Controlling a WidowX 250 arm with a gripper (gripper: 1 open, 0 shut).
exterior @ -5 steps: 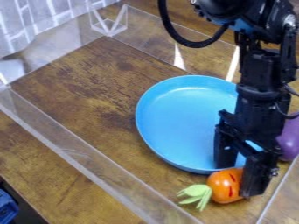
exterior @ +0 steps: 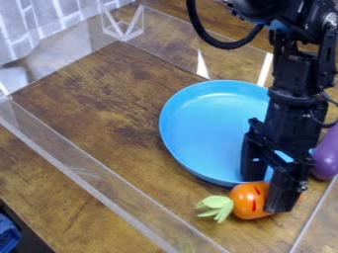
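A black robot gripper (exterior: pixel 268 184) reaches down on the right side, its fingertips at an orange toy carrot (exterior: pixel 248 203) with a pale green top (exterior: pixel 215 208). The carrot lies on the wooden surface in front of a blue plate (exterior: pixel 199 128). The gripper covers the plate's right part and part of the carrot; whether the fingers are closed on the carrot is unclear.
A purple object (exterior: pixel 326 157) sits at the right edge, partly behind the gripper. Clear transparent walls border the wooden surface (exterior: pixel 93 109). The left and middle of the surface are bare.
The gripper and carrot have shifted only slightly; the carrot's green top sits a little differently. The plate has shifted slightly to the back and right.
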